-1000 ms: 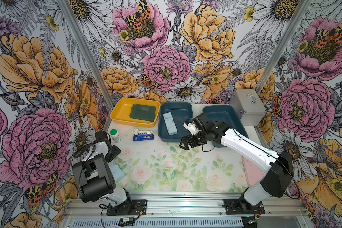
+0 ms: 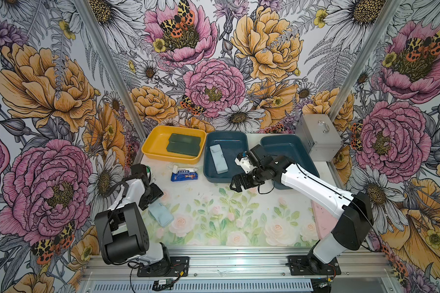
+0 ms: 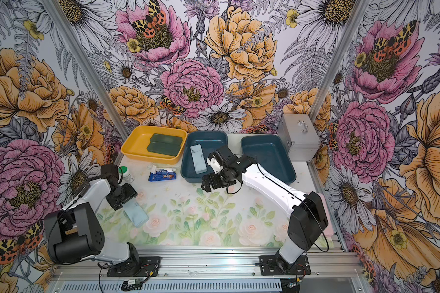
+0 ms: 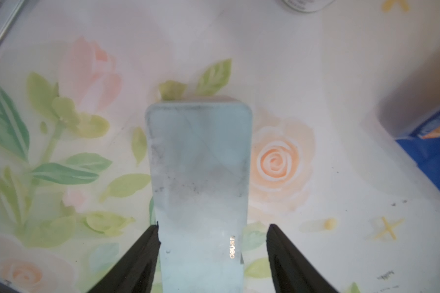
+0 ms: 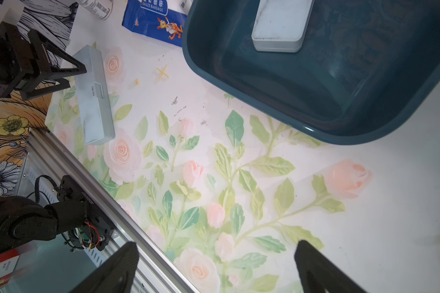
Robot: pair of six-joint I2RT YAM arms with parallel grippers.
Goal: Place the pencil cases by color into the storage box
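A light blue pencil case (image 4: 198, 171) (image 2: 160, 214) lies on the table at the left, and my left gripper (image 3: 122, 195) hangs over it, fingers apart on either side, not visibly gripping. Another light blue case (image 2: 218, 158) (image 5: 278, 22) lies in the middle teal bin (image 2: 210, 175). Dark green cases (image 2: 183, 145) lie in the yellow bin (image 2: 151, 151). My right gripper (image 3: 207, 181) hovers open at the front of the middle bin, empty.
A white bottle (image 3: 127, 176) and a blue gauze package (image 2: 183, 175) stand or lie behind the left case. An empty teal bin (image 3: 269, 151), a metal box (image 3: 299, 141) and a pink item (image 2: 322, 222) are at the right. The front middle is clear.
My left gripper has moved right over the table, and more of the light blue case beneath it shows. The right arm has barely moved.
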